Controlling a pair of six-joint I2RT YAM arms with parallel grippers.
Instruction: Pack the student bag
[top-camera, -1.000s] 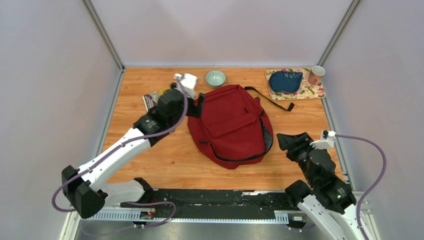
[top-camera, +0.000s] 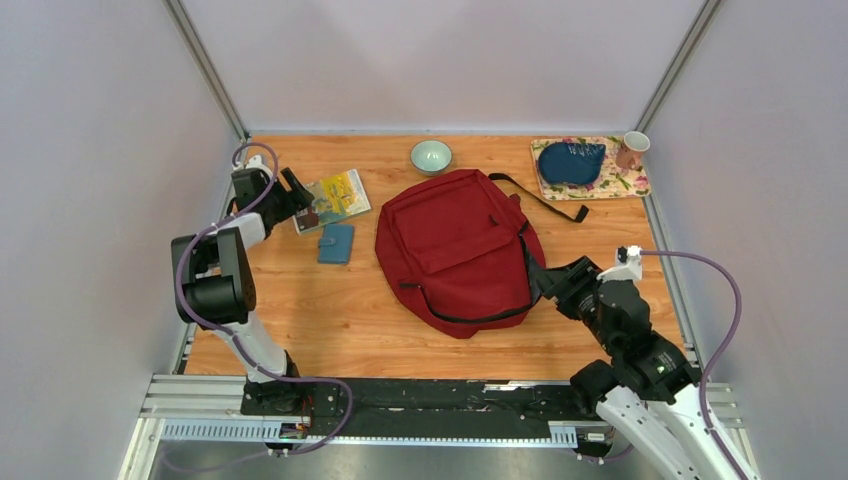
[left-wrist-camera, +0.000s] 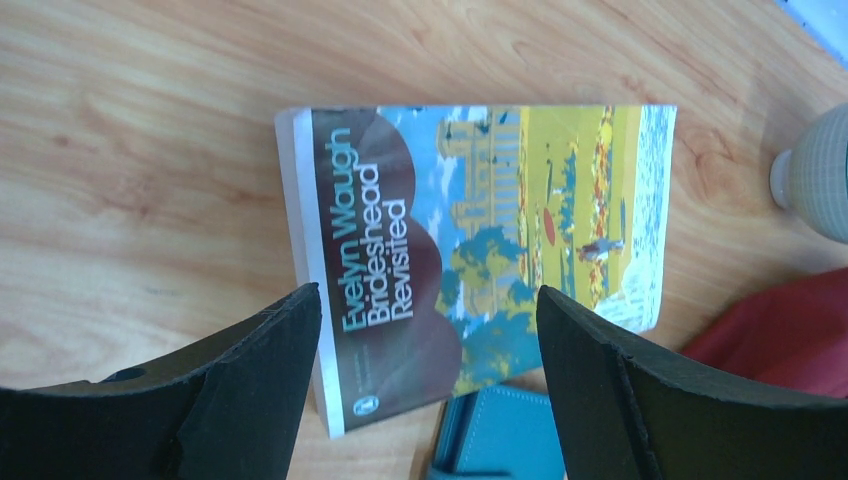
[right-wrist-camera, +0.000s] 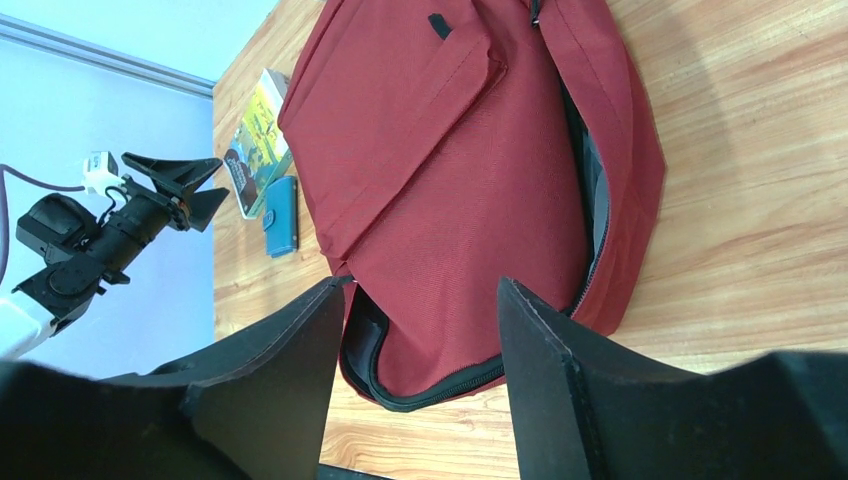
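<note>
A red backpack (top-camera: 450, 240) lies flat mid-table, partly unzipped along its front and right side (right-wrist-camera: 450, 170). A book titled Brideshead Revisited (left-wrist-camera: 480, 250) lies left of it, with a blue notebook (top-camera: 336, 248) just below. My left gripper is open above the book, nothing between its fingers. My right gripper is open over the bag's lower right edge and its open zip, with no object visible between its fingers.
A pale bowl (top-camera: 431, 154) stands at the back. At back right a floral tray (top-camera: 630, 187) holds a dark blue pouch (top-camera: 571, 161) and a cup (top-camera: 632, 148). The front-left table is clear.
My left arm has swung left from over the backpack to above the book's left end. My right gripper has moved a little left onto the bag's right edge.
</note>
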